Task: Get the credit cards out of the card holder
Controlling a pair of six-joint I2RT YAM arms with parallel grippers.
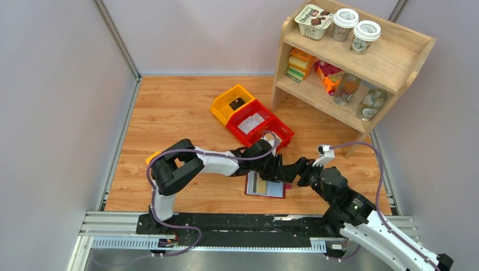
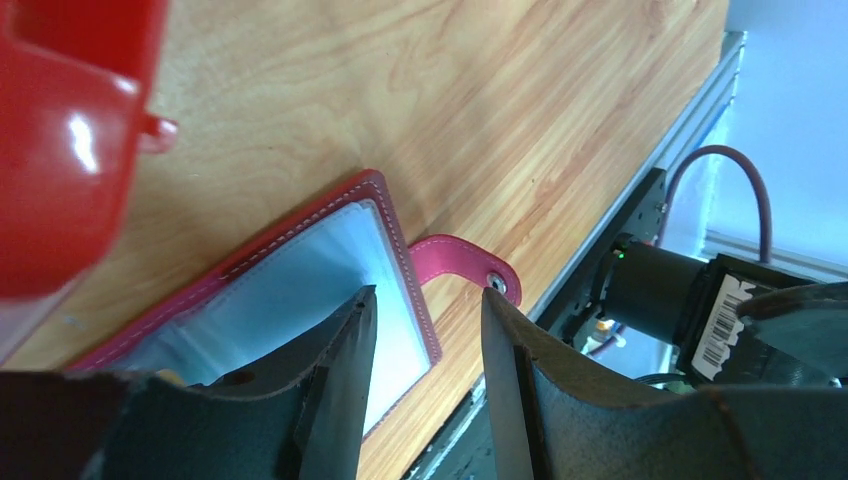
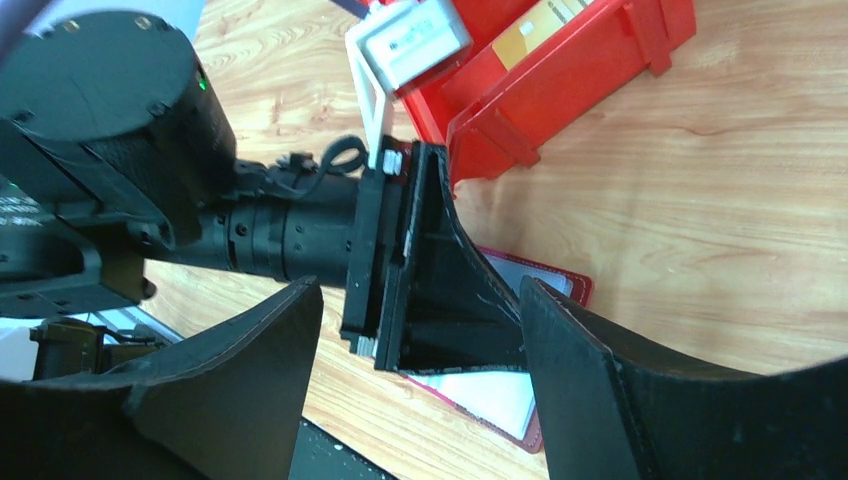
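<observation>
The card holder point(image 1: 266, 195) lies open on the table, with a dark red stitched border and clear pockets. A tan strip and a grey strip show in its left part. In the left wrist view, a pink snap strap point(image 2: 462, 262) sticks out from its edge. My left gripper is part open above that edge and strap, with nothing held between its fingers. In the right wrist view, my right gripper stands open, its fingers empty; the left gripper appears beyond them and covers much of the holder.
Behind the holder stand red bins point(image 1: 277, 116) and a yellow bin point(image 1: 227, 97), with flat cards lying inside. A wooden shelf point(image 1: 361, 62) with cups, packets and bottles fills the back right. Both grippers are very close together. Table to the left is mostly clear.
</observation>
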